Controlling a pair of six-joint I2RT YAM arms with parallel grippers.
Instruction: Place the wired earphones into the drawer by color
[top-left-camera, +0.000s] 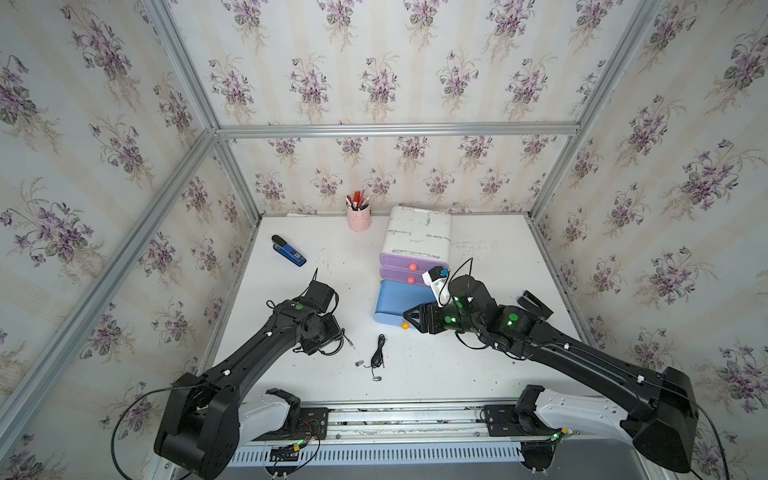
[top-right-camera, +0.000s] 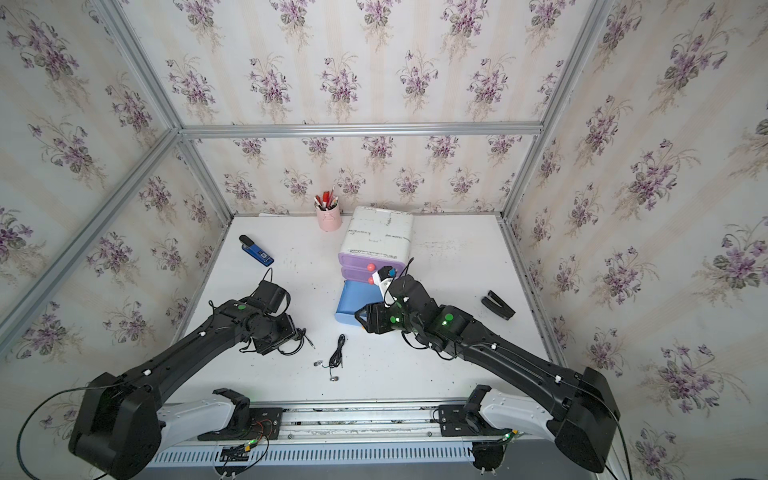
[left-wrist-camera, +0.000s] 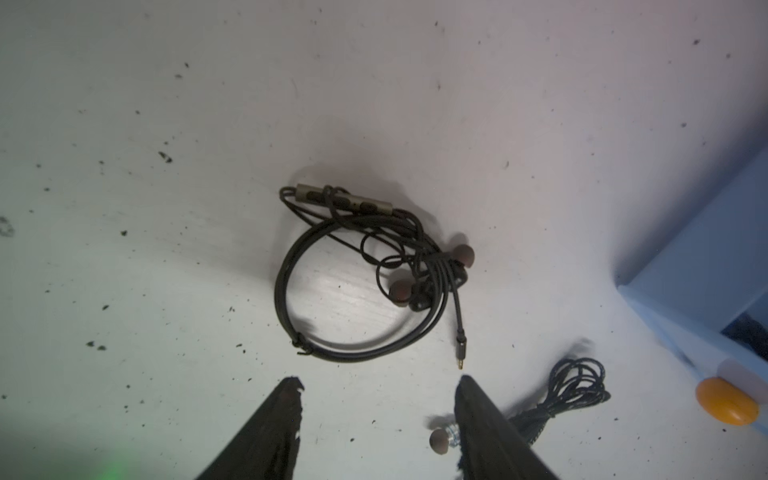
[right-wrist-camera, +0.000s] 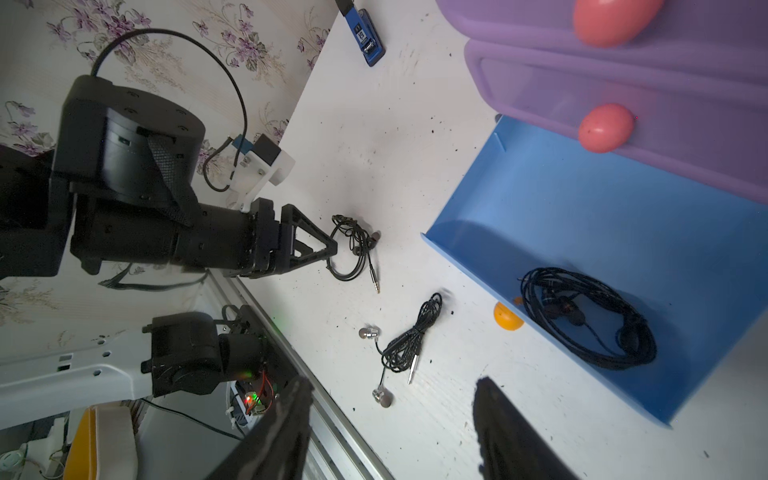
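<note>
The open blue drawer (right-wrist-camera: 608, 216) sits below purple drawers (right-wrist-camera: 648, 96) with pink knobs; a coiled black earphone set (right-wrist-camera: 588, 316) lies inside it. On the table, a dark looped earphone set (left-wrist-camera: 364, 352) lies under my left gripper, which is open with nothing between its fingers. A second loose set (right-wrist-camera: 404, 348), black cable with silver earbuds, lies nearer the front edge. My right gripper is open and empty, above the table at the front of the blue drawer.
A blue stapler-like tool (top-left-camera: 288, 252) lies back left, a pink pen cup (top-left-camera: 358, 217) stands at the back, and a black stapler (top-right-camera: 497, 304) lies on the right. The table between them has bare areas.
</note>
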